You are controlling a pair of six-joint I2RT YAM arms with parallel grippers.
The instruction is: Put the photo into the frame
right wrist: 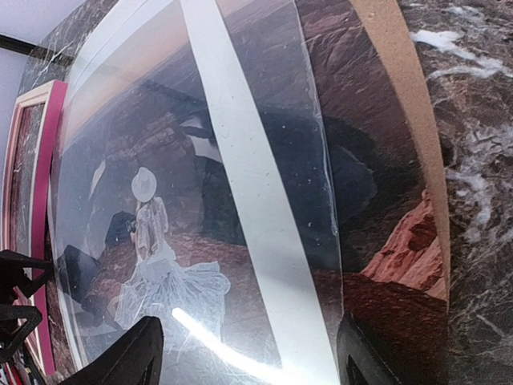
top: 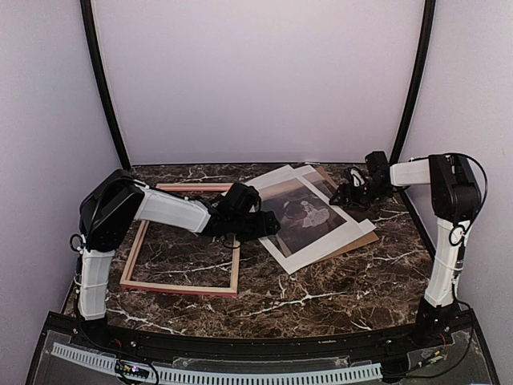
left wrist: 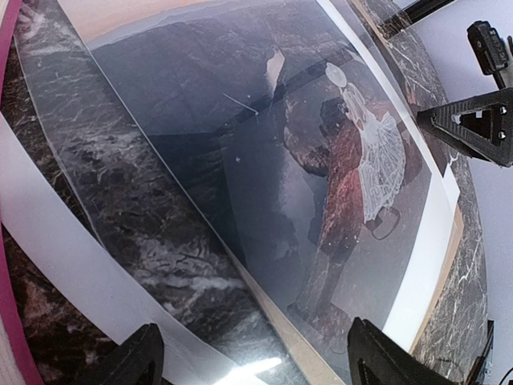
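Observation:
The photo point(left wrist: 353, 160), a dark landscape with a figure in white, lies in an overlapping stack on the marble table. A white mat point(top: 322, 247) borders it, and a clear sheet point(right wrist: 319, 128) overlaps the stack, its edge showing in the right wrist view. The pale wooden frame point(top: 180, 289) lies empty to the left. My left gripper point(top: 271, 224) stands open above the stack's left edge, nothing between its fingers. Over the right edge, my right gripper point(top: 341, 196) has its fingers point(right wrist: 144, 349) apart; whether they touch the sheets cannot be told.
A tan strip point(right wrist: 421, 120) edges the stack's right side. My left arm point(top: 172, 210) crosses over the frame and hides part of it. Bare marble point(top: 321, 305) lies free in front of the stack.

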